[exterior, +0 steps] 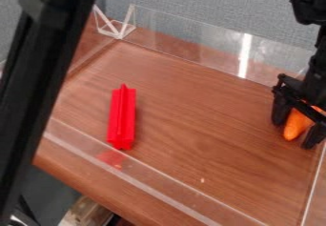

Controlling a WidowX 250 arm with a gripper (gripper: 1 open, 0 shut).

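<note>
My gripper (298,115) is at the right edge, low over an orange carrot-like object (295,125), its black fingers on either side of it; whether they grip it is hard to tell. A red elongated block (122,115) lies on the left part of the wooden surface.
Clear low walls (216,49) border the surface at the back and front. A clear triangular brace (112,24) stands at the back left corner. A black post fills the left edge. The middle of the surface is clear.
</note>
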